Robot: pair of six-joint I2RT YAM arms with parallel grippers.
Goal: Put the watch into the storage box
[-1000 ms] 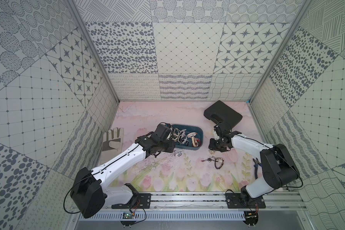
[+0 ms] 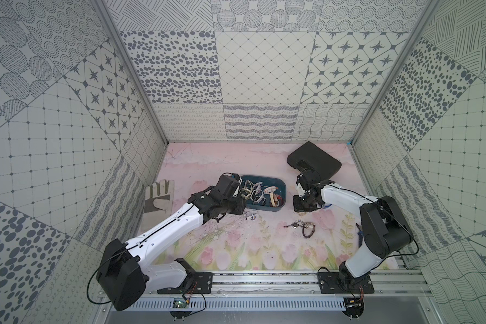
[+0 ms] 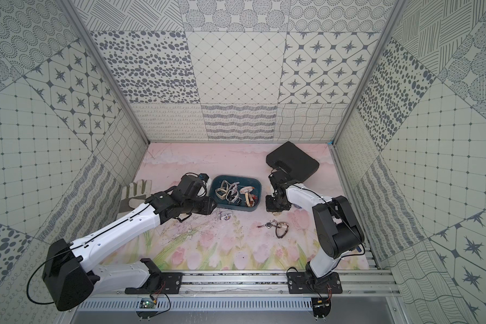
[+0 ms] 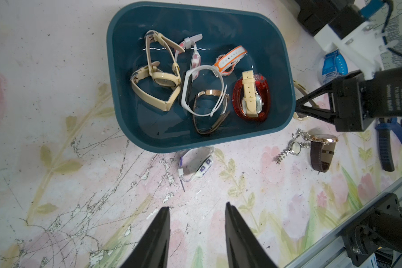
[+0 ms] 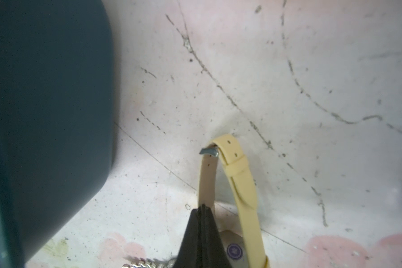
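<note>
A teal storage box (image 4: 143,138) holds several watches and bands in cream, white, red and orange. My left gripper hangs open over the table in front of the box, nothing between its fingers; a white-and-purple watch (image 4: 204,166) lies just below the box. My right gripper is shut beside the box's right wall, its tips at a cream watch strap (image 5: 248,214) standing looped on the table; nothing shows held between them. A silver watch (image 4: 294,147) and a brown-strap watch (image 4: 319,154) lie right of the box's front corner.
A black slab (image 2: 321,159) lies at the back right, a glove (image 2: 156,199) at the left edge. Blue-handled pliers (image 4: 384,147) and a blue object (image 4: 332,67) are on the right. The front middle of the table is largely clear.
The right arm has shifted slightly left toward the box. The left arm has barely moved.
</note>
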